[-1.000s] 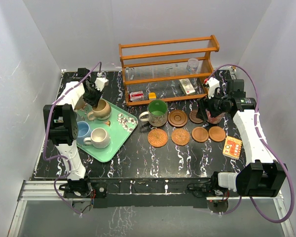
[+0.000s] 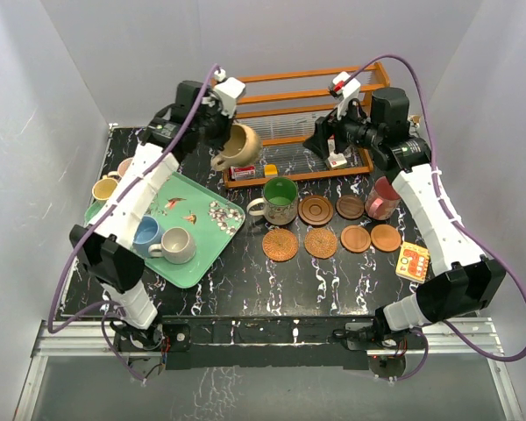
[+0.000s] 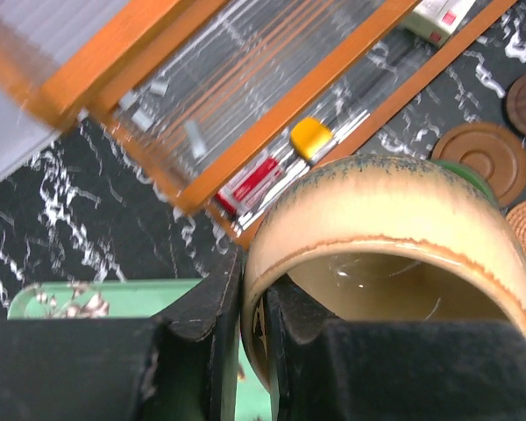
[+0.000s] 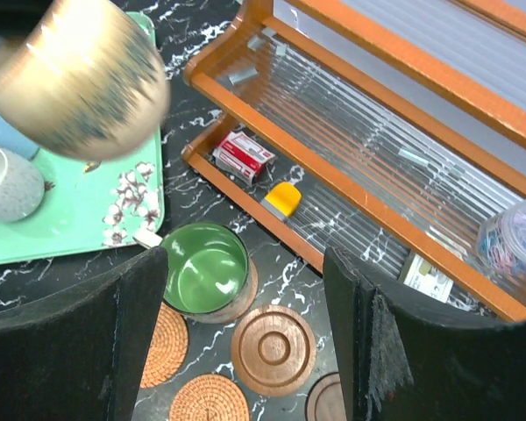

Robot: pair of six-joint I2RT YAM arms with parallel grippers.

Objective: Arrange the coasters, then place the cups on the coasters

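Observation:
A tan cup (image 2: pixel 240 147) hangs in the air, tilted, near the rack's left front, gripped at its rim by my left gripper (image 2: pixel 217 136). In the left wrist view one finger (image 3: pixel 285 324) reaches inside the cup (image 3: pixel 412 210) and the other stays outside. My right gripper (image 2: pixel 317 145) is open and empty above the rack's right part; its fingers (image 4: pixel 351 298) stand wide apart in the right wrist view. Dark brown wooden coasters (image 2: pixel 316 210), lighter wooden ones (image 2: pixel 355 239) and woven ones (image 2: pixel 280 245) lie in rows. On the back-left dark coaster spot stands a green-lined cup (image 2: pixel 281 200).
At left, a green tray (image 2: pixel 186 274) holds a white cup (image 2: pixel 178 246), a blue cup (image 2: pixel 146 235) and others. The wooden rack (image 2: pixel 298 175) spans the back. A pink cup (image 2: pixel 384 200) stands at right. The front middle of the table is clear.
My left gripper has lifted the tan cup off the tray and carried it right and toward the rack. The right gripper has moved left, away from the pink cup.

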